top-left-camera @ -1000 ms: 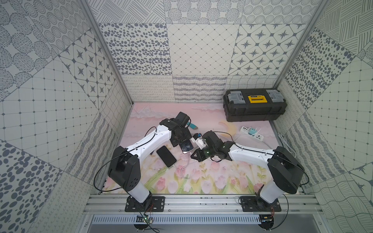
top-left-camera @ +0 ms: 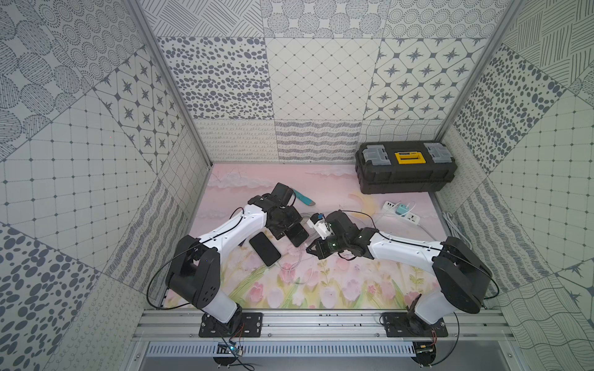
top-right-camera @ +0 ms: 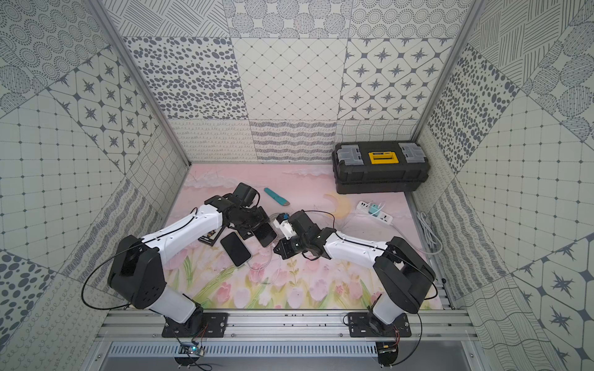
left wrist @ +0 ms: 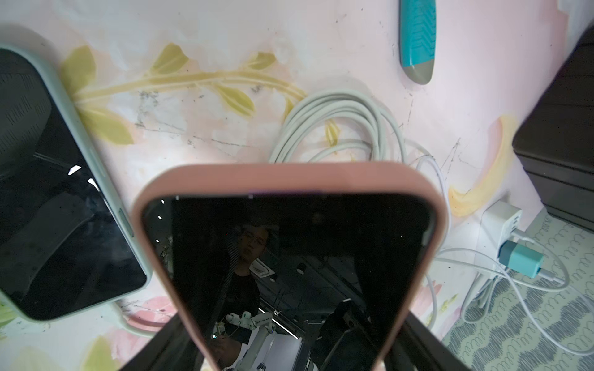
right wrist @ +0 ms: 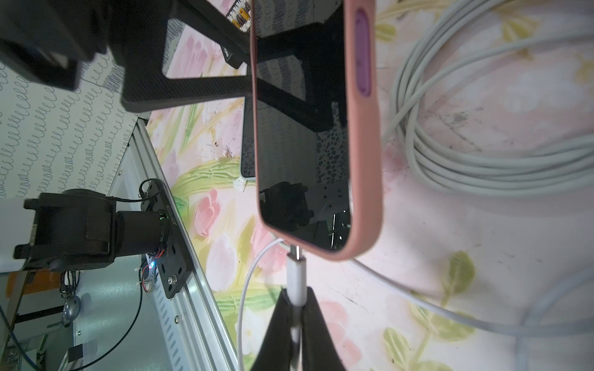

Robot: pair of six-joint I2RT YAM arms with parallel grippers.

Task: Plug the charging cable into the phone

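The pink-cased phone (right wrist: 309,142) is held off the table, my left gripper (top-left-camera: 287,231) shut on its sides. In the left wrist view its dark screen (left wrist: 290,259) fills the lower middle. My right gripper is shut on the white plug (right wrist: 296,281) of the charging cable. The plug's metal tip (right wrist: 295,251) shows right at the phone's lower short edge. Whether it touches or enters the port cannot be told, since the port itself is hidden. From above, my right gripper (top-left-camera: 313,248) stands just right of the phone.
Another dark phone (top-left-camera: 265,249) lies flat at left. A coil of white cable (left wrist: 337,117) rests beyond the held phone. Farther back are a teal cutter (top-left-camera: 303,197), a power strip (top-left-camera: 408,217) and a black toolbox (top-left-camera: 405,176). The front of the table is clear.
My right gripper has barely moved, slightly to the right.
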